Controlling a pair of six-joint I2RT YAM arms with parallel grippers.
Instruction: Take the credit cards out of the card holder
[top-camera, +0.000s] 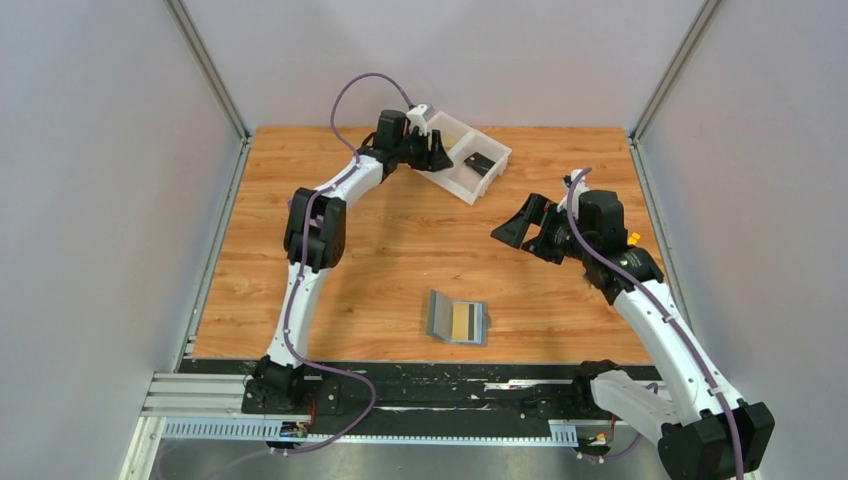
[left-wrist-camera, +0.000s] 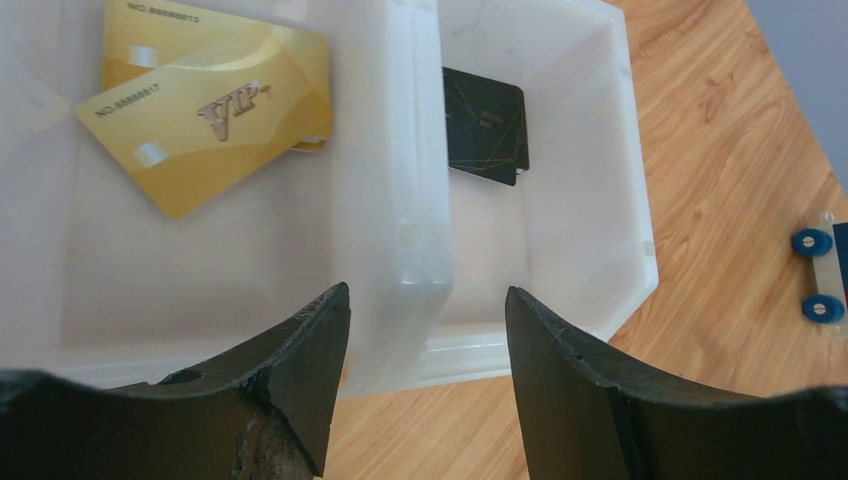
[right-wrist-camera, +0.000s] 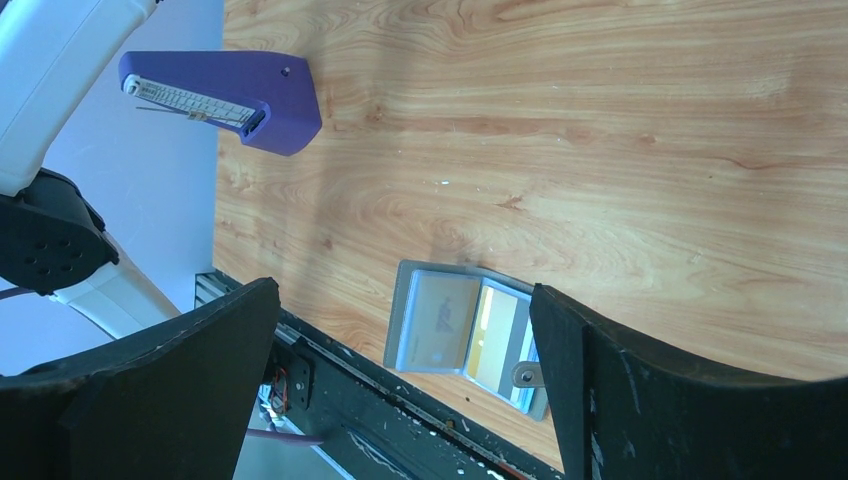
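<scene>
The grey card holder (top-camera: 441, 318) lies unfolded near the table's front edge, with a gold card (top-camera: 460, 322) and darker strips beside it under its clear sleeve. In the white two-part box (top-camera: 466, 190) at the back, gold VIP cards (left-wrist-camera: 210, 120) occupy one compartment and black cards (left-wrist-camera: 486, 128) the other. My left gripper is open and empty at the box's near side, by the divider. Open too, my right gripper hangs over the right half of the table, nothing between its fingers; its wrist view shows the holder beyond, partly covered by one finger.
A purple object (right-wrist-camera: 235, 95) with a pale ruled strip stands at the table's left. Near the right edge, a small toy with blue wheels (left-wrist-camera: 822, 275) shows partly. Bare wood (top-camera: 420, 240) fills the middle of the table.
</scene>
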